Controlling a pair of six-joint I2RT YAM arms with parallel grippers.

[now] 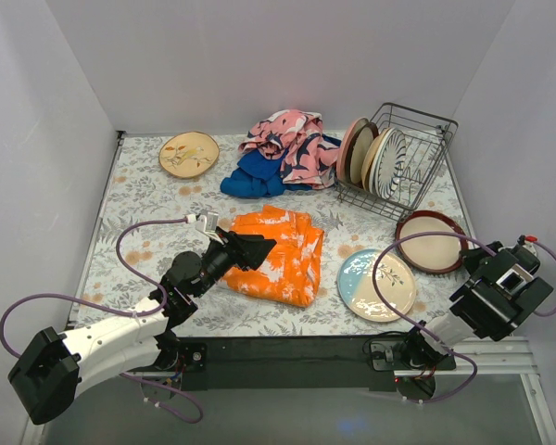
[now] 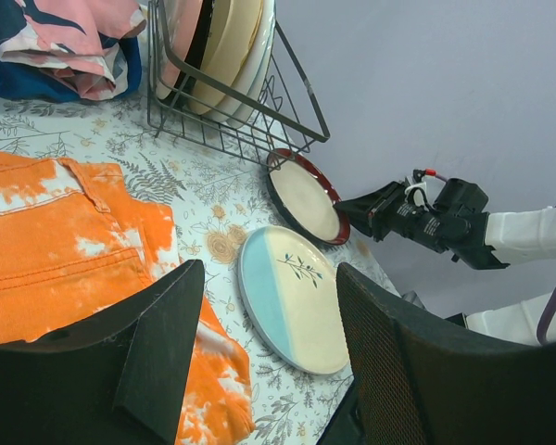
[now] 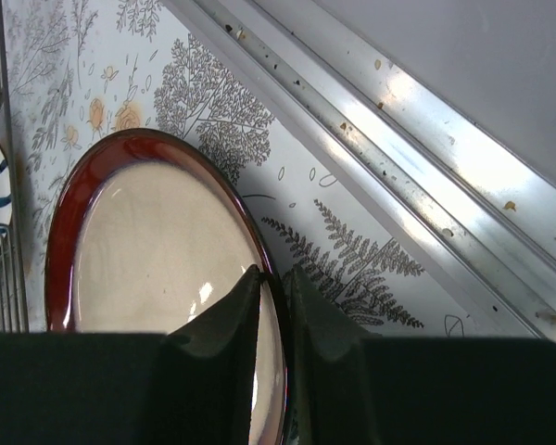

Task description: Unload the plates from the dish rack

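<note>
In the top view the wire dish rack stands at the back right, several plates upright in its left part. A brown-rimmed plate lies on the table in front of it, by the right wall. My right gripper has its fingertips on either side of that plate's rim; the gap is narrow, and whether they press on it does not show. A blue-and-cream plate lies flat near the front edge. My left gripper is open and empty, above the orange cloth.
An orange cloth lies mid-table. Pink and blue cloths are heaped left of the rack. A yellow plate lies flat at the back left. The right wall is close beside the right arm. The left of the table is mostly bare.
</note>
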